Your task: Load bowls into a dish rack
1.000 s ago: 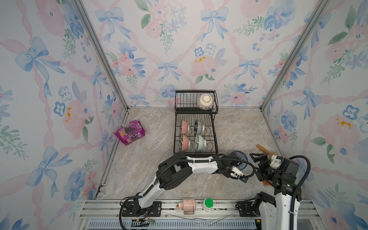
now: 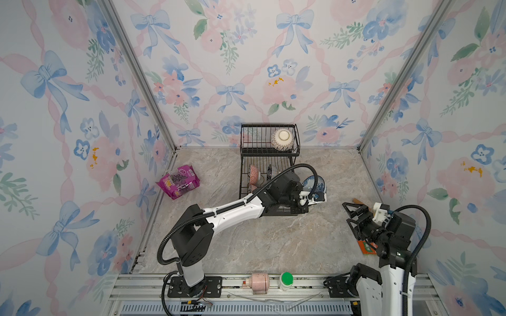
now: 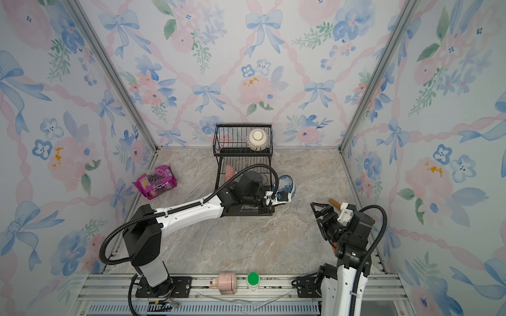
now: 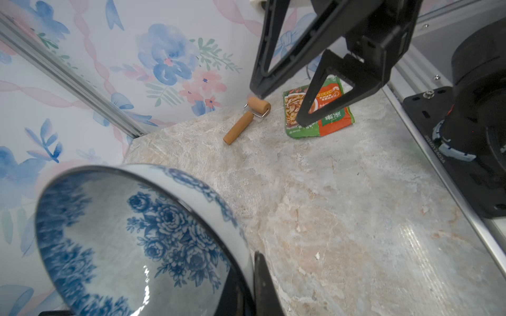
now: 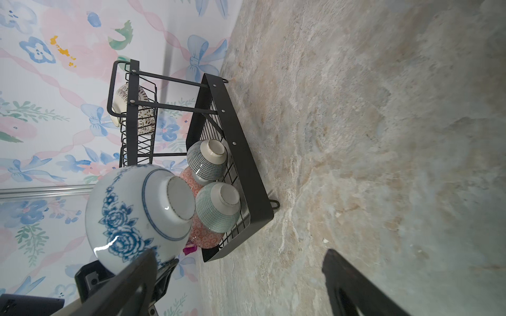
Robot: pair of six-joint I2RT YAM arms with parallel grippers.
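Note:
A blue-and-white floral bowl (image 4: 142,226) hangs tilted on its side in the air, my left gripper shut on its rim. In the right wrist view its outer base faces the camera, to the near side of the black two-tier dish rack (image 5: 237,142). The lower tier holds a teal bowl (image 5: 218,205), a grey-striped bowl (image 5: 208,158) and pink bowls (image 5: 203,234), all standing on edge. On the upper tier sits a cream patterned bowl (image 2: 283,139). My left arm hides the rack's front part from above. My right gripper is open and empty, off to the right.
A purple bag (image 2: 179,181) lies left of the rack. A wooden-handled roller (image 4: 239,128) and a red-green packet (image 4: 321,108) lie beneath my right arm. A green-lidded jar (image 2: 286,280) stands by the front rail. Counter right of the rack is clear.
My left gripper has carried the blue-and-white bowl left and back, from near my right gripper to the rack's right side. The right arm has barely moved.

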